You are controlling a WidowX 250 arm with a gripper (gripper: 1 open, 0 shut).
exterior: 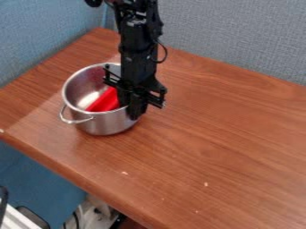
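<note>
A steel pot (81, 89) with a wire handle stands on the wooden table (216, 152) toward its left. A red object (104, 101) lies inside it. My black gripper (136, 106) is down at the pot's right rim, overlapping it in the view. Whether its fingers are open or shut is hard to make out, and their tips are partly hidden against the pot.
The table is clear to the right and in front. Blue-grey padded walls (227, 49) stand behind and to the left. Cables and a white fixture sit below the table's front left edge.
</note>
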